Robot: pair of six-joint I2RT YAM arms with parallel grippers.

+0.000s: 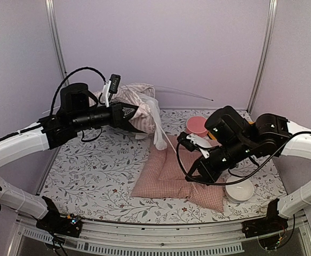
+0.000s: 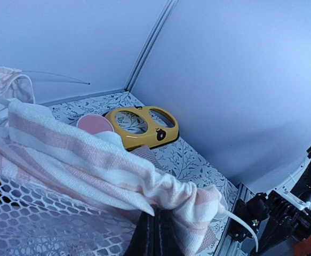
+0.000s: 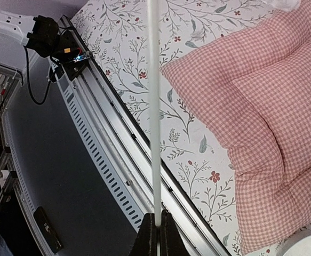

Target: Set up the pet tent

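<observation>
The striped tent fabric with white mesh [image 1: 139,101] is held up over the back left; in the left wrist view my left gripper is shut on its gathered striped sleeve [image 2: 192,208]. A thin pale pole [image 3: 154,106] runs down from the fabric to my right gripper, which is shut on it over the front right of the table. A red gingham cushion [image 1: 155,181] lies flat on the table beneath.
A pink bowl [image 1: 197,121] and a yellow double-ring holder [image 2: 160,136] sit at the back right, a white bowl [image 1: 239,192] at the front right. The left front of the table is clear.
</observation>
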